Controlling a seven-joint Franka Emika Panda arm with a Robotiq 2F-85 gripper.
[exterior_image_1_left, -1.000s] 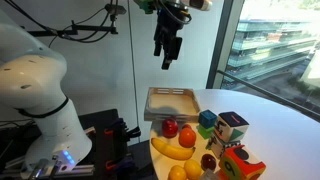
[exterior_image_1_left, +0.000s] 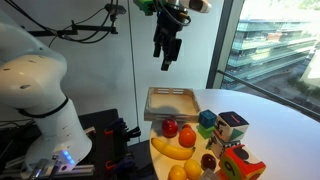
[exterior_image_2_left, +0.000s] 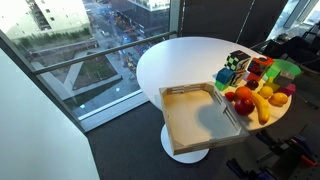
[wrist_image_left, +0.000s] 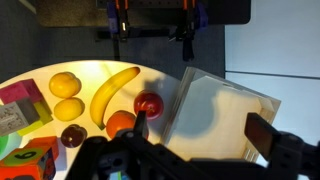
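Observation:
High over the table, my gripper (exterior_image_1_left: 163, 58) hangs open and empty, clear of everything below. Its two black fingers stand wide apart in the wrist view, with the left finger (wrist_image_left: 122, 155) over part of the orange-red fruit (wrist_image_left: 119, 122). Between them at the bottom the tray's floor shows. A yellow banana (wrist_image_left: 112, 94) lies beside a red apple (wrist_image_left: 148, 104), and the open shallow tray (exterior_image_2_left: 166, 112) stands next to the fruit, empty as far as shows. Two yellow fruits (wrist_image_left: 67, 82) and a dark round fruit (wrist_image_left: 73, 135) lie farther left.
Coloured boxes and blocks crowd the fruit: a red box (exterior_image_1_left: 239, 162), a black-and-white patterned cube (exterior_image_1_left: 230, 127) and a blue-green block (exterior_image_1_left: 206, 119). Bare white tabletop (exterior_image_2_left: 170, 60) lies behind the tray. Tall windows rise beyond the table.

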